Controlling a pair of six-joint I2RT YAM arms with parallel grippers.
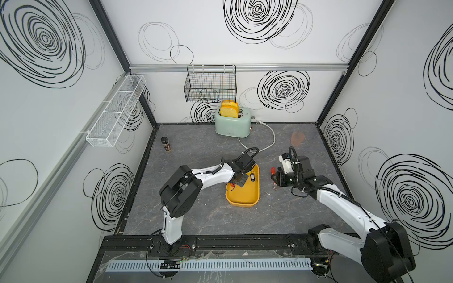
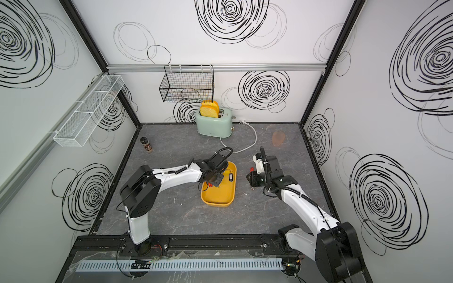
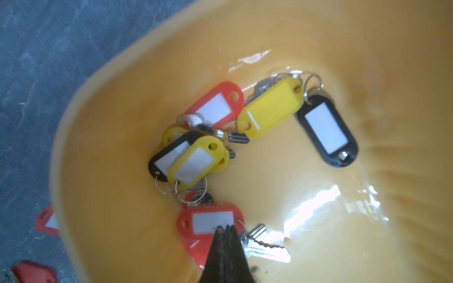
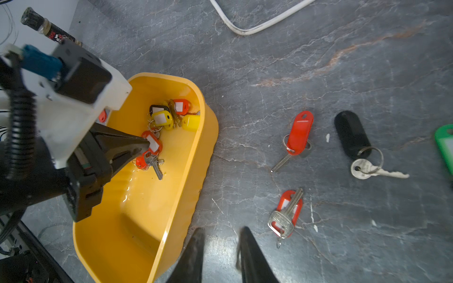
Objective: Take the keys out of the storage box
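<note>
The orange storage box (image 4: 188, 179) holds several tagged keys. At the fingertips of my left gripper lies a red-tagged key (image 3: 212, 219); the fingers are shut with nothing between them. The tag shows outside the fingers, partly behind them. A cluster with a yellow tag (image 3: 195, 166) and a black one under it lies farther into the box, near another red tag (image 3: 214, 106). A yellow tag (image 3: 271, 107) and a black tag (image 3: 328, 129) rest beyond. My right gripper is open and empty, over the table right of the box.
Right of the box lie a red-tagged key (image 4: 299, 133), another red-tagged key (image 4: 286, 213), a black-tagged key (image 4: 352, 134) and a green tag (image 4: 444, 143). More red tags (image 3: 49, 221) sit left of the box. A toaster (image 1: 233, 123) stands behind.
</note>
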